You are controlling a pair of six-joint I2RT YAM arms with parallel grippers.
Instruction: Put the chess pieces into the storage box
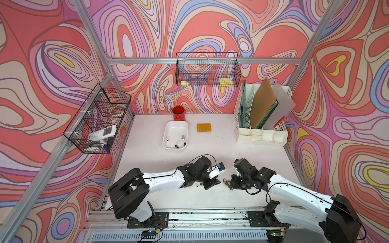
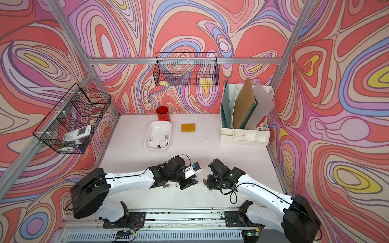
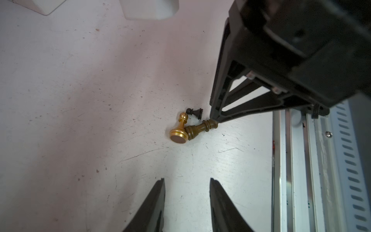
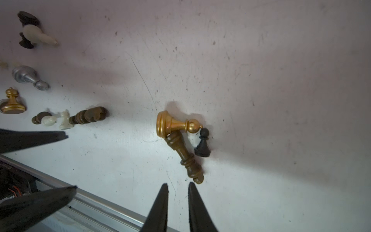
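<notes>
Three chess pieces lie together between my grippers: a gold pawn point(image 4: 170, 124), a brown piece point(image 4: 184, 156) and a small black pawn point(image 4: 202, 148). My left gripper points toward them, part open with nothing between its fingers. My right gripper is just beside them, its tips close together with nothing visible between. More pieces lie scattered toward the left, such as a silver piece point(image 4: 29, 76) and a gold piece point(image 4: 12, 104). A white storage box point(image 1: 175, 133) at the back left holds several small pieces.
A red cup point(image 1: 178, 113) and a yellow card point(image 1: 204, 127) stand at the back. A file holder point(image 1: 261, 137) fills the back right. Wire baskets hang on the left and back frames. The table's middle is clear.
</notes>
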